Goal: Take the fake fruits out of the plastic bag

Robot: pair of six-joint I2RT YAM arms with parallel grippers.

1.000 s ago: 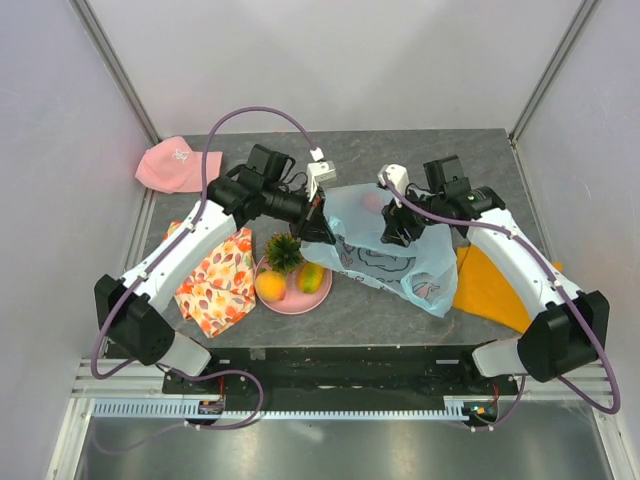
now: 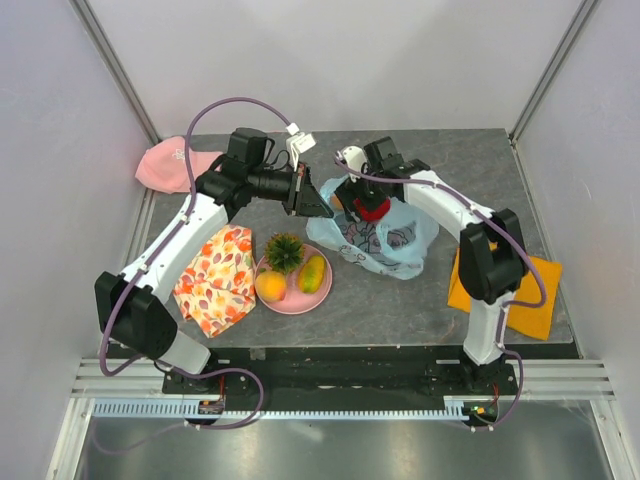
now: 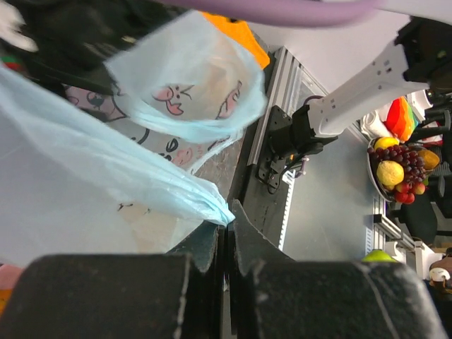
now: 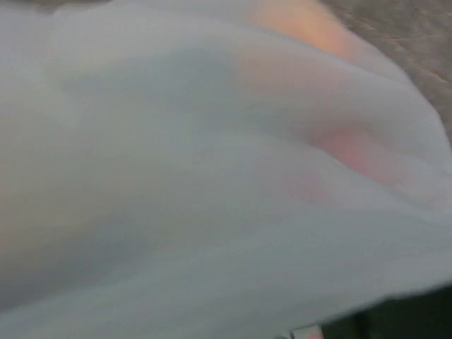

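The pale blue plastic bag (image 2: 410, 255) lies crumpled at the middle right of the table. Its edge is pinched by my left gripper (image 2: 318, 208), and in the left wrist view the stretched bag (image 3: 120, 180) runs up from the fingertips. A red fruit (image 2: 372, 208) shows in the bag beside my right gripper (image 2: 358, 200), with an orange-toned one (image 2: 337, 202) left of it. The right gripper is down in the bag; its fingers are hard to make out from above. Cloudy plastic (image 4: 176, 176) fills the right wrist view, with blurred red and orange patches behind it.
A pink plate (image 2: 295, 300) holds a pineapple (image 2: 285, 252), an orange (image 2: 270, 286) and a mango-like fruit (image 2: 312, 274). Cloths lie around: patterned (image 2: 218, 280), pink (image 2: 172, 166) and orange (image 2: 530, 305). Bare table shows in front of the bag.
My right gripper has moved left and down into the bag, and the red fruit now shows there. The bag has bunched up. The left gripper shifted up, keeping its hold.
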